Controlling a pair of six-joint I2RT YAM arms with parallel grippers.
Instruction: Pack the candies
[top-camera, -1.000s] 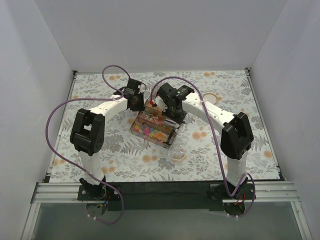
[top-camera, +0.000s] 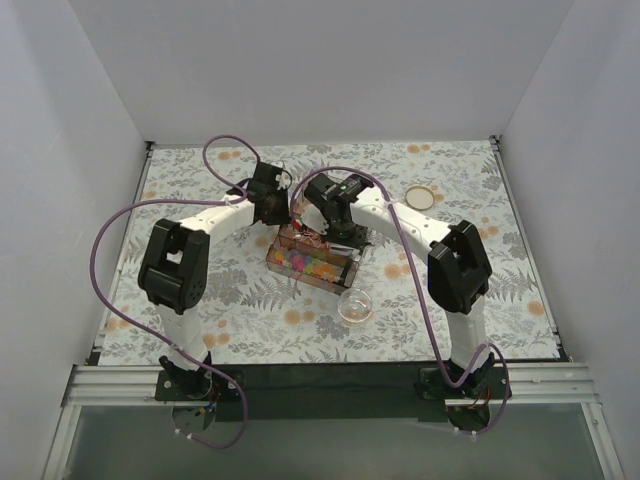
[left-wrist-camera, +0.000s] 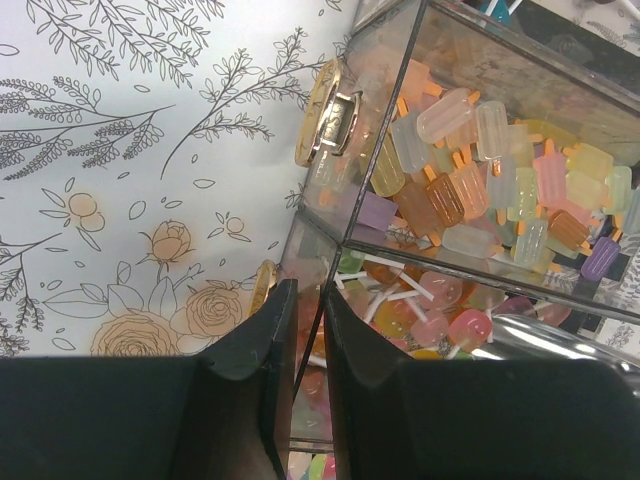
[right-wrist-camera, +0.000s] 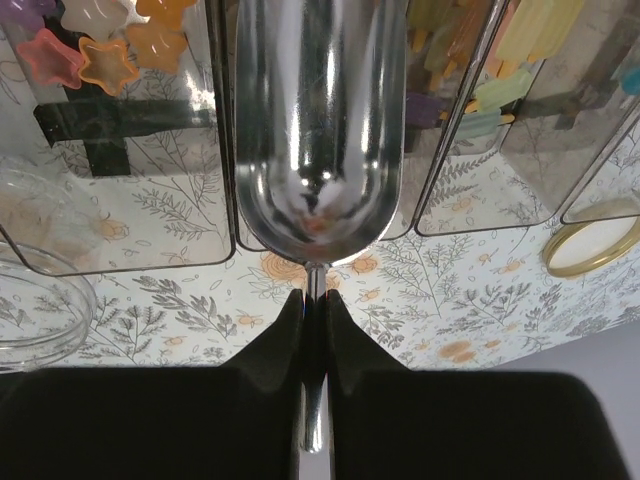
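A clear divided box (top-camera: 318, 278) stands mid-table, filled with candies. Popsicle-shaped candies (left-wrist-camera: 470, 190) fill one compartment in the left wrist view, with lollipops (left-wrist-camera: 430, 310) in the neighbouring one. Star candies (right-wrist-camera: 105, 65) lie in another compartment in the right wrist view. My left gripper is shut on the box's thin edge wall. A shiny metal scoop (right-wrist-camera: 318, 190) lies along a middle compartment, its bowl hiding most of what is under it. Its thin handle runs between the close-set fingertips of my right gripper; whether they press on it is unclear.
In front of the box stands a clear round container (top-camera: 355, 306). A gold-rimmed round lid (top-camera: 420, 198) lies at the back right. The patterned table is bare at the far left and far right.
My right forearm and gripper have shifted a little left. The box moved slightly right over the last second. The left arm looks nearly still.
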